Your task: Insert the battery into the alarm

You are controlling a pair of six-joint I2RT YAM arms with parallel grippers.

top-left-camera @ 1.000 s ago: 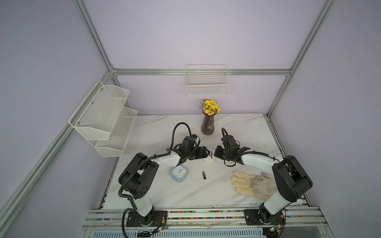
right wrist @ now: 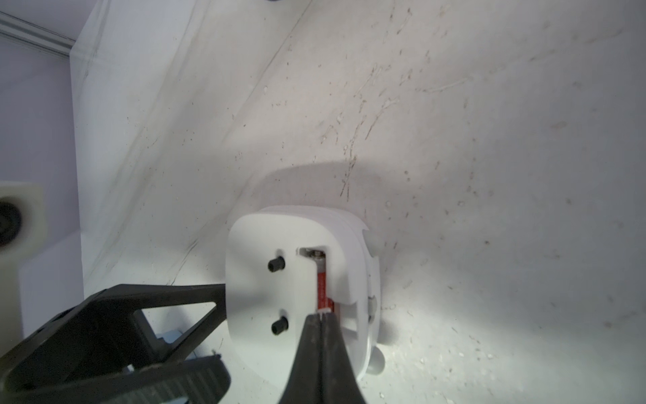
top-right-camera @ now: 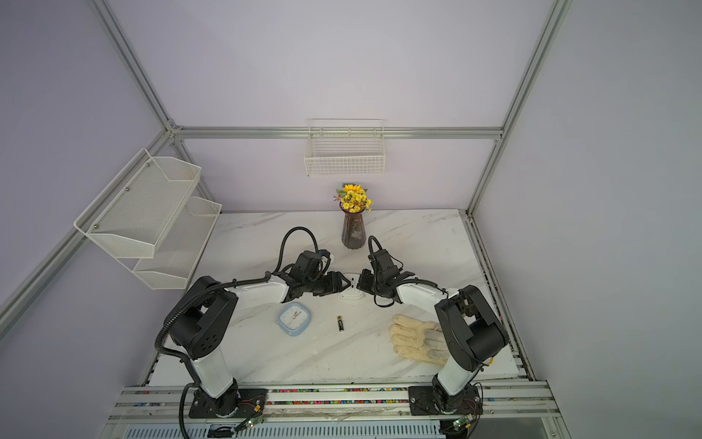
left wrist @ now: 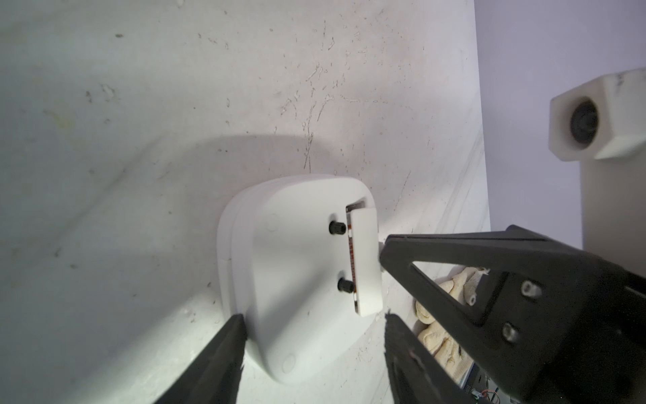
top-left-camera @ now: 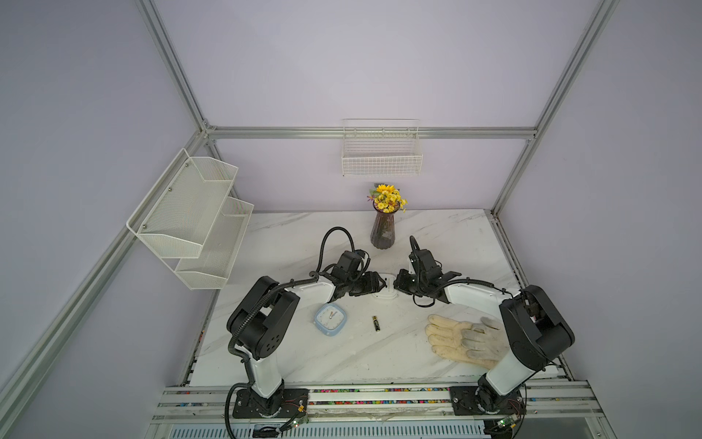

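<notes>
The white alarm (left wrist: 302, 269) lies between my grippers, with a red battery (right wrist: 321, 286) visible in its back compartment and a white cover (left wrist: 366, 262) partly over it. My left gripper is part open, one finger at the alarm's edge, the other beside it. My right gripper is shut at the cover, nothing visible between its fingers. A loose battery (top-left-camera: 376, 322) lies on the table in front of the alarm.
A blue clock (top-left-camera: 330, 319) sits front left, beige gloves (top-left-camera: 460, 338) front right. A flower vase (top-left-camera: 382, 230) stands behind. The table's front middle is mostly clear.
The left arm's elbow has shifted slightly rightward. Less of the red battery shows between the grippers in the top left view; the right gripper has barely moved.
</notes>
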